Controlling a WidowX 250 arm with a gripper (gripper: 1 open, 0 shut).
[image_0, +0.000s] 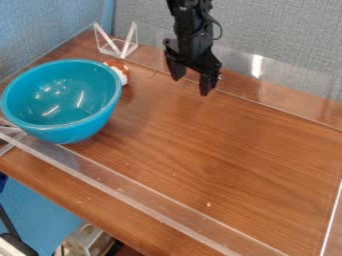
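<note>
My gripper (191, 74) is black and hangs above the back of the wooden table, near the middle of the view, with its two fingers spread apart and nothing visible between them. A turquoise bowl (60, 100) sits at the table's left. A small orange-and-white object (118, 73) lies just behind the bowl's right side, partly hidden by it.
A clear triangular plastic piece (116, 40) stands at the back left corner. Clear low walls edge the wooden table (214, 160), whose middle and right are bare. Grey textured panels stand behind.
</note>
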